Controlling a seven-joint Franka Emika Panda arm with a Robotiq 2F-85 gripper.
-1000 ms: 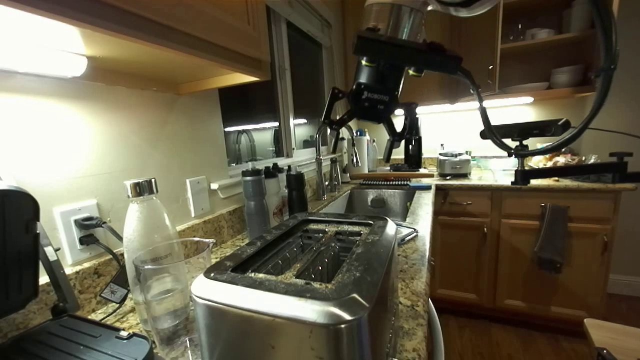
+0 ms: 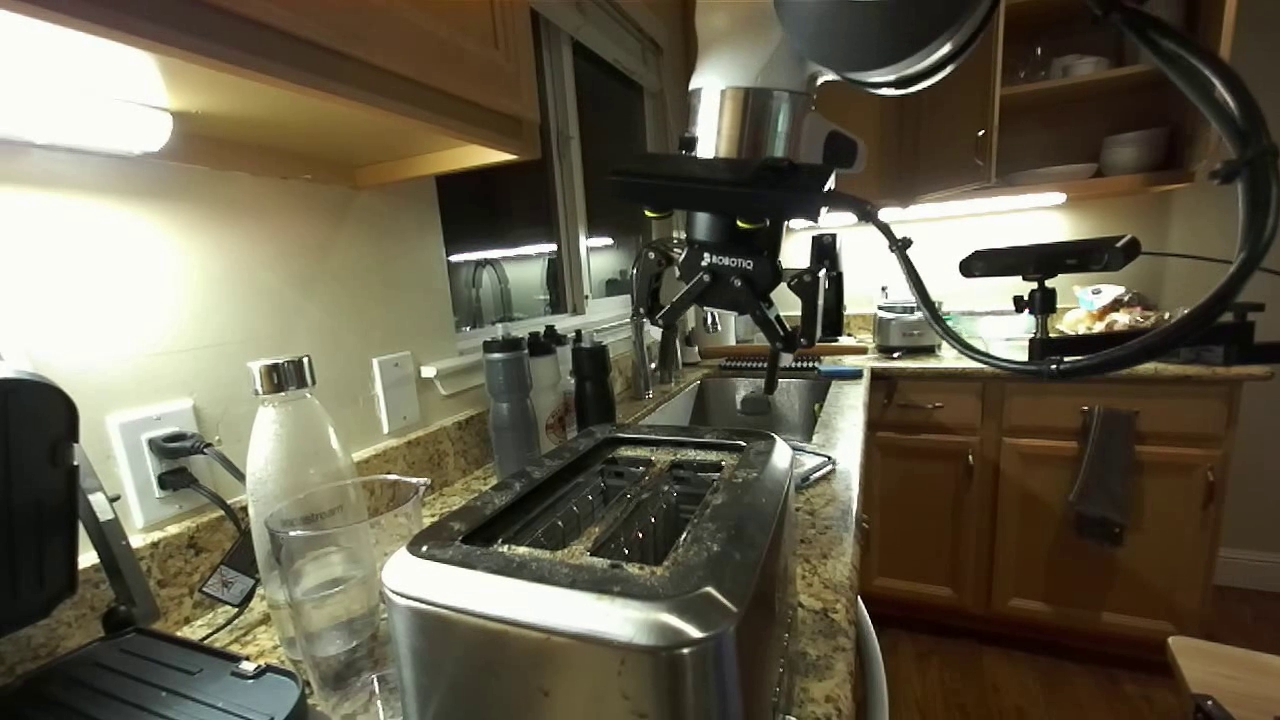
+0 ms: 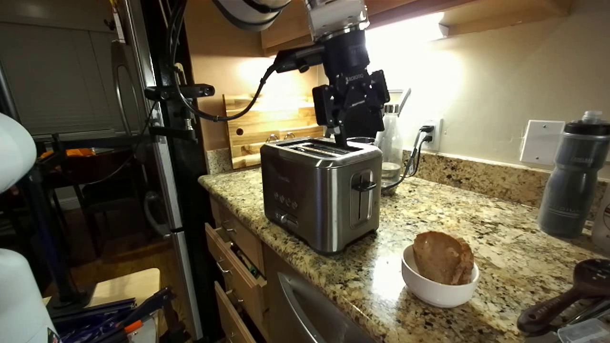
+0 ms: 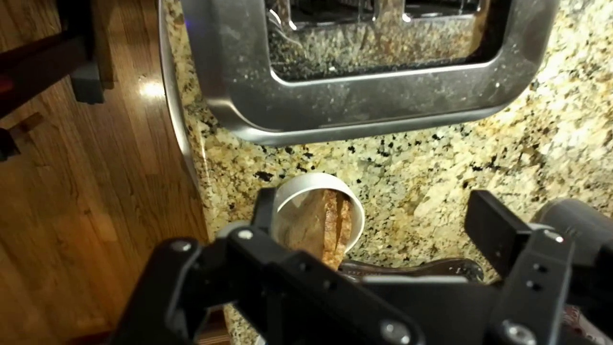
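Observation:
A white bowl [image 3: 437, 292] stands on the counter beyond the toaster's lever end, with browned bread [image 3: 440, 257] upright in it and sticking above its rim. The steel toaster [image 3: 320, 197] has two slots, and no bread shows in them from exterior view 1. My gripper [image 2: 717, 342] is open, its fingers spread wide and nothing between them, hanging above the counter near the toaster's end. From the wrist, the bowl [image 4: 353, 235] and the bread [image 4: 330, 224] appear beside the left finger [image 4: 264, 210], lower down on the counter. The right finger [image 4: 494, 227] is well to the right.
A glass bottle [image 2: 300, 438] and a clear pitcher [image 2: 336, 588] stand by the wall beside the toaster. Several drink bottles [image 2: 510, 408] line the backsplash before the sink [image 2: 792, 414]. A dark utensil [image 3: 563, 303] lies beyond the bowl. Counter between toaster and bowl is clear.
My gripper has come down and slightly left in exterior view 1, turning from a tilt to nearly upright. Its fingers remain apart. The toaster and bottles stay in place.

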